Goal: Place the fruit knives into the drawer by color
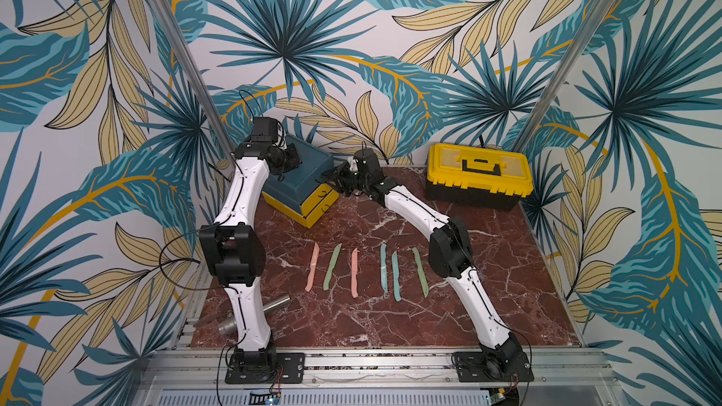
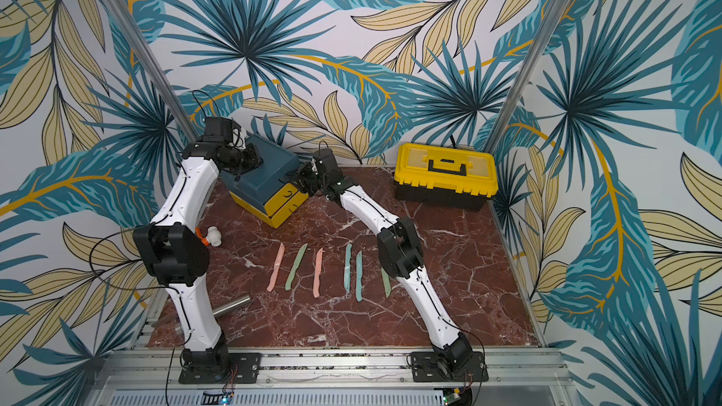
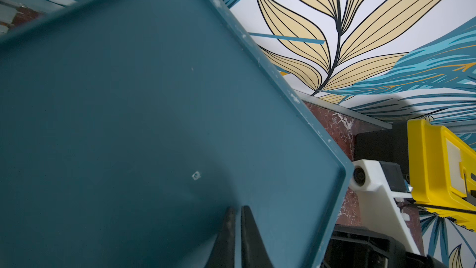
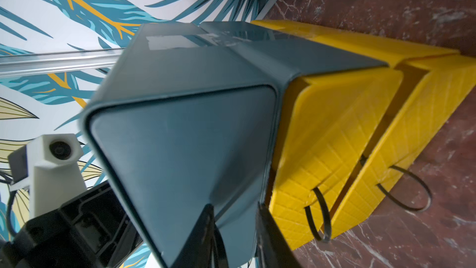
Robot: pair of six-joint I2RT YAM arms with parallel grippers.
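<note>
The drawer box has a teal top above yellow drawers with loop handles. My left gripper is over its top, fingers almost together; anything between them is hard to see. My right gripper faces the upper teal front, fingers apart, around or beside a dark handle at the bottom of the view. Several fruit knives lie in a row in front of the box: pink, green, pink, blue, blue, green.
A yellow and black toolbox stands at the back right. A metal cylinder lies at the front left, and a small white and orange object lies left of the drawer box. The front right table is clear.
</note>
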